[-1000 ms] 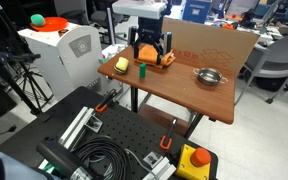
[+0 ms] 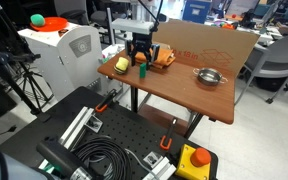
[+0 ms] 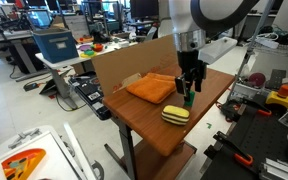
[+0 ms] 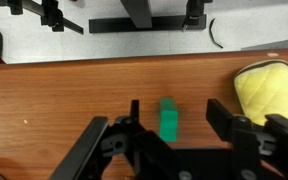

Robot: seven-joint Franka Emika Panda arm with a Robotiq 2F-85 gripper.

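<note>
A small green object stands on the brown tabletop, near its front left part. In the wrist view the green object lies between the two dark fingers, with wood showing on both sides of it. My gripper is part open and points down over it. From the side, the gripper is close to the green object, and the arm hides part of that spot. Whether the fingers touch it, I cannot tell.
A yellow sponge-like item lies beside the gripper, close to the table edge. Orange cloth is spread behind. A metal pot stands on the right; the table's middle and front right are clear.
My gripper has moved left and down, from near the orange cloth to the green object. The objects on the table have stayed in place.
</note>
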